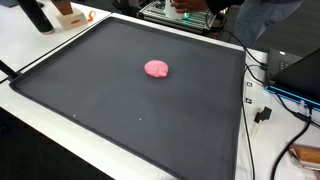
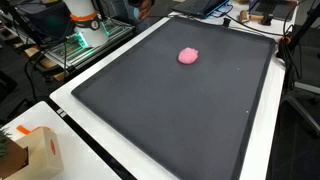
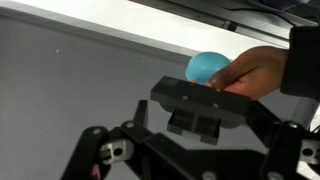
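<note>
A pink lump (image 1: 156,68) lies on the dark grey board; exterior view 2 shows the same pink lump (image 2: 188,56) toward the board's far side. In the wrist view my gripper is open, its black fingers spread wide. A dark bar-shaped object (image 3: 205,100) appears between or just beyond the fingers; whether it touches them I cannot tell. A person's hand (image 3: 252,72) reaches in from the right by that bar, next to a light blue round object (image 3: 207,66). The pink lump is outside the wrist view.
The dark grey board (image 2: 170,100) is otherwise bare, on a white table. A laptop (image 1: 295,78) and cables sit along one side. A small box (image 2: 38,153) and a plant pot (image 2: 10,155) stand at the near left. The person's arm is close to my gripper.
</note>
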